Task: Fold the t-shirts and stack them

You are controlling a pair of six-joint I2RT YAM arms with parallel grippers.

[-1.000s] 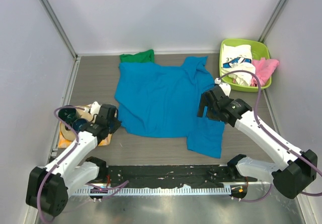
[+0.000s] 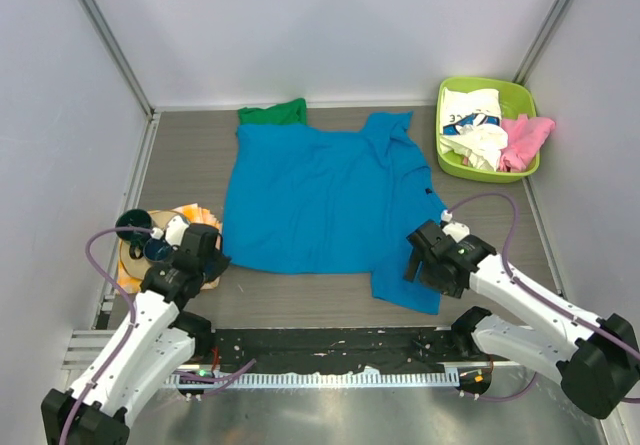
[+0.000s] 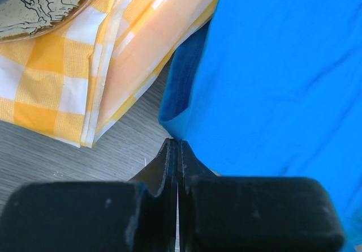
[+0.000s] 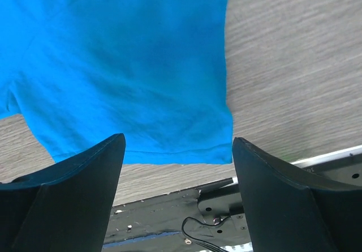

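Observation:
A blue t shirt point(image 2: 310, 195) lies spread over the table, with a sleeve point(image 2: 408, 285) reaching toward the front on the right. At its front left corner, my left gripper is shut on the shirt's edge, the cloth pinched at the very fingertips. My right gripper hangs over that front sleeve with its fingers apart and nothing gripped; the sleeve's hem point(image 4: 169, 157) runs between them in the right wrist view. Behind the blue shirt, a green folded cloth point(image 2: 275, 114) sits partly hidden at the back.
At back right, a lime basket point(image 2: 452, 164) holds white and pink clothes. A yellow checked cloth point(image 3: 45, 88) with a plate point(image 3: 85, 5) and dark mugs point(image 2: 135, 227) lies close beside the left gripper. Bare table shows along the front.
My left gripper has moved left and toward the front, drawing the shirt's front left corner outward and flattening the hem. The right gripper has come forward over the sleeve.

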